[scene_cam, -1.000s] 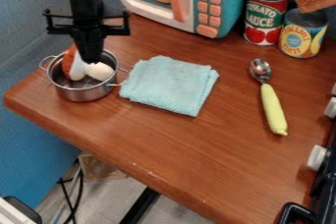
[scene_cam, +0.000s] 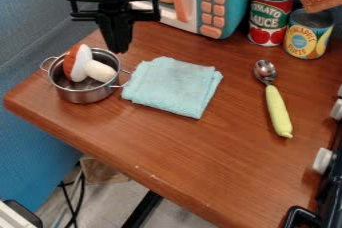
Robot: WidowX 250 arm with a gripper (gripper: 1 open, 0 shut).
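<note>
My black gripper (scene_cam: 116,34) hangs at the top left, above and slightly right of a steel pot (scene_cam: 87,89); its fingertips are dark and I cannot tell whether they are open or shut. The pot holds a toy mushroom with a red-orange cap (scene_cam: 71,60) and a white stem (scene_cam: 98,71). A folded light-blue cloth (scene_cam: 171,86) lies right of the pot. A spoon with a yellow handle (scene_cam: 278,107) lies on the right.
A toy microwave (scene_cam: 214,2), a tomato sauce can (scene_cam: 269,17) and a second can (scene_cam: 309,34) stand at the back. A black appliance (scene_cam: 321,202) is at the right edge. The front of the wooden table (scene_cam: 187,162) is clear.
My gripper has risen from just over the pot and moved a little to the right. The pot and the other objects look unchanged.
</note>
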